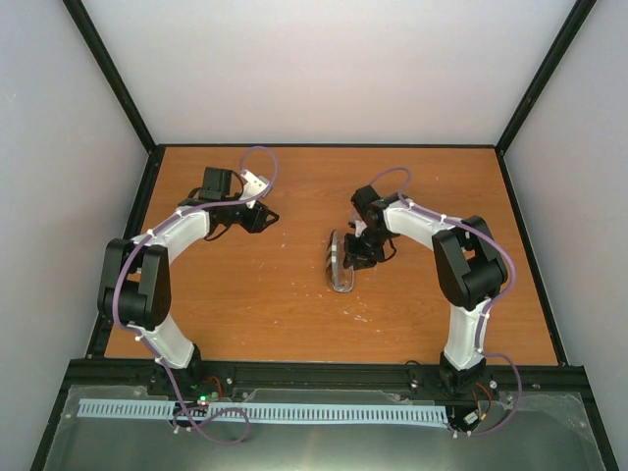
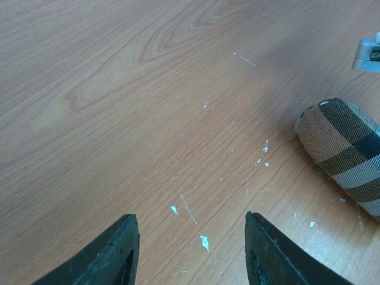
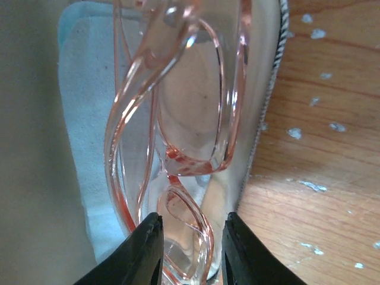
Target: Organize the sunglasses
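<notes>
An open sunglasses case (image 1: 334, 260) lies near the middle of the table; in the left wrist view its plaid outside (image 2: 338, 148) shows at the right. Clear pinkish glasses (image 3: 231, 107) lie in the case over a light blue cloth (image 3: 83, 119). My right gripper is over the case's right side, fingers apart on either side of the lower part of the glasses; whether they touch it is unclear. My left gripper stands open above bare wood to the left of the case, with nothing between its fingers.
The wooden table (image 1: 294, 314) is otherwise clear around the case, with some pale scuff marks. Dark frame edges and white walls border the table on its far side and sides.
</notes>
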